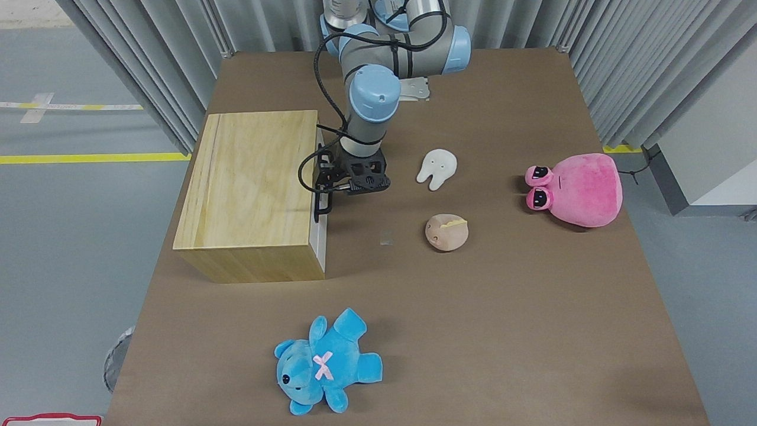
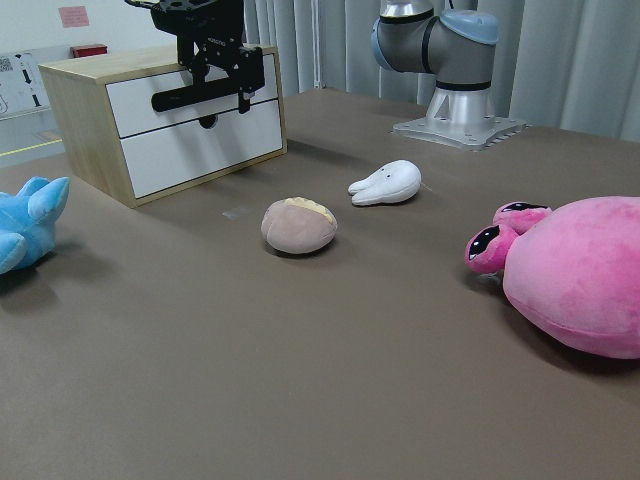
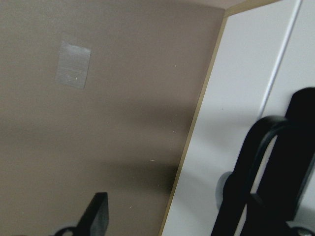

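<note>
A wooden cabinet (image 1: 245, 177) with two white drawers stands on the left of the table in the front view. My gripper (image 2: 218, 85) is at the upper drawer (image 2: 150, 110) beside its long black handle (image 2: 180, 98). In the wrist view, one finger (image 3: 98, 216) shows over the table and the other side sits against the black handle at the white drawer front. Whether the handle is between the fingers, and how far the fingers stand apart, I cannot tell.
A blue bear (image 1: 330, 362), a beige round plush (image 1: 446, 232), a white plush (image 1: 437, 167) and a pink plush (image 1: 582, 190) lie on the brown table (image 1: 497, 319). The table's middle is mostly clear.
</note>
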